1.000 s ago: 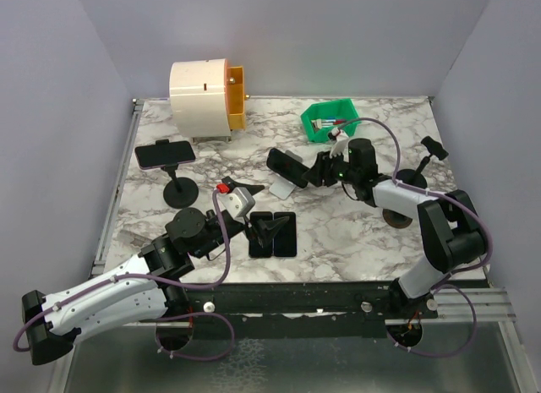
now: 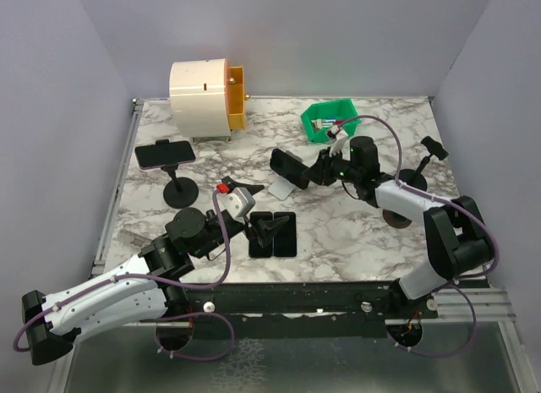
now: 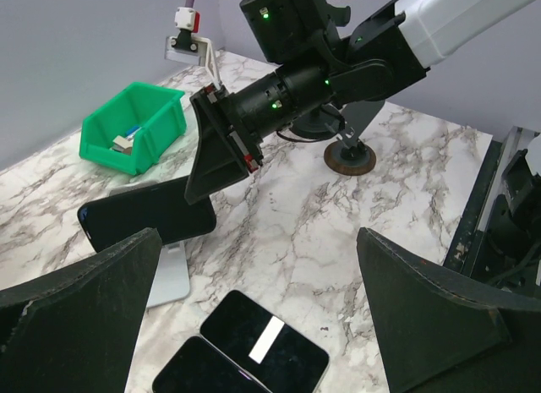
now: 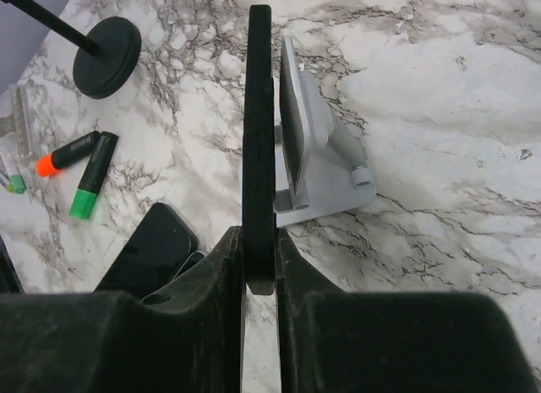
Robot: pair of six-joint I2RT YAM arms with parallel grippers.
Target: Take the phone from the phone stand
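The black phone point(image 4: 259, 131) is pinched at its near end by my right gripper, whose fingers point(image 4: 211, 279) press on both sides. In the right wrist view its body stands apart from the back plate of the white phone stand point(image 4: 325, 194); whether its lower edge still touches the stand I cannot tell. From the left wrist view the phone point(image 3: 148, 214) leans across in front of the stand, largely covering it. My left gripper is open and empty, above the table's front-left area.
Two dark flat phones point(image 2: 272, 235) lie beneath the left gripper. A green bin point(image 2: 330, 118) stands at the back, a white drum with a yellow drawer point(image 2: 237, 97) at back left. Another stand holds a phone point(image 2: 165, 155) at left. Markers point(image 4: 93, 175) lie nearby. The table's right-centre is clear.
My right gripper has closed on the phone's end. The phone has shifted a little to the right and turned, with a gap opening between it and the stand's plate. The left arm stayed still.
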